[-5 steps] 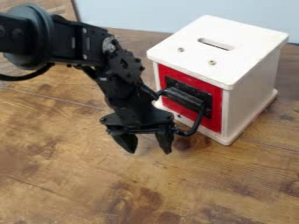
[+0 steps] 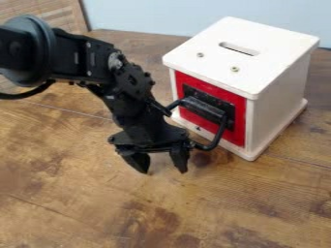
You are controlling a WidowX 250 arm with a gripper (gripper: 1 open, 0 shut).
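A white box stands at the right, with a slot and two screws on its sloped top and a red front panel carrying a black block. The black arm reaches in from the upper left, and its gripper hangs low over the wooden table just left of the box, fingers pointing down and spread apart with nothing visible between them. A black looped handle sticks out from the block on the panel, beside the gripper.
The wooden table is bare in the foreground. A pale wall runs along the back, and a lighter woven or wooden patch lies at the far left behind the arm.
The arm and gripper have shifted slightly, the upper arm a little to the left and the gripper slightly downward. The box has not moved.
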